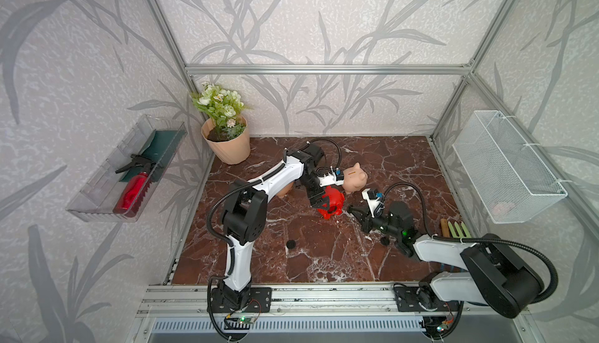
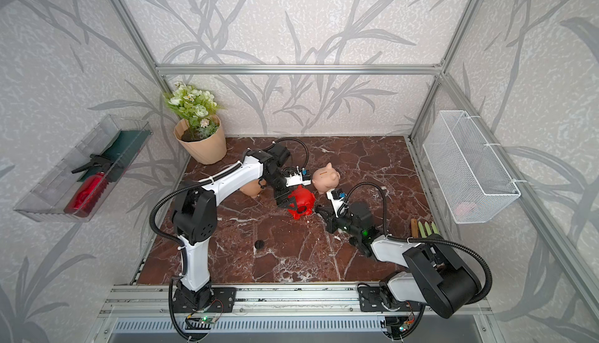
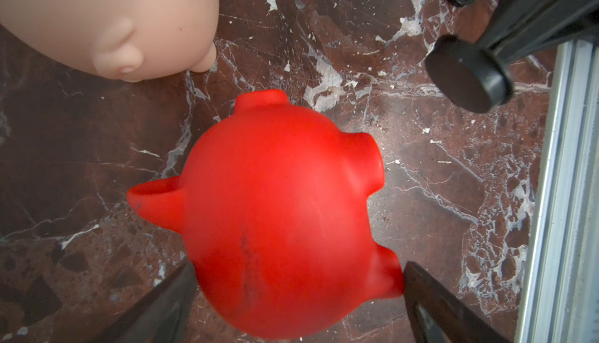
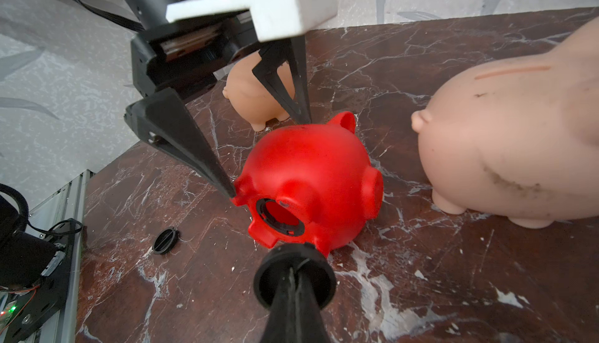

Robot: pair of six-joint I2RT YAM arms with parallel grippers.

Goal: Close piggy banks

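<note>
A red piggy bank lies tipped over, its round belly hole facing my right gripper in the right wrist view. Spread on either side of it are the fingers of my left gripper, which is open; one fingertip appears to touch the bank. My right gripper is shut on a black plug, held a short way from the hole and apart from the bank. One pink piggy bank stands just behind the red one. Another pinkish bank stands farther left, partly behind my left arm.
Two loose black plugs lie on the table: one plug front left, another plug close to my right gripper. A potted plant stands back left, a green-tined tool at the right edge. The front middle is mostly clear.
</note>
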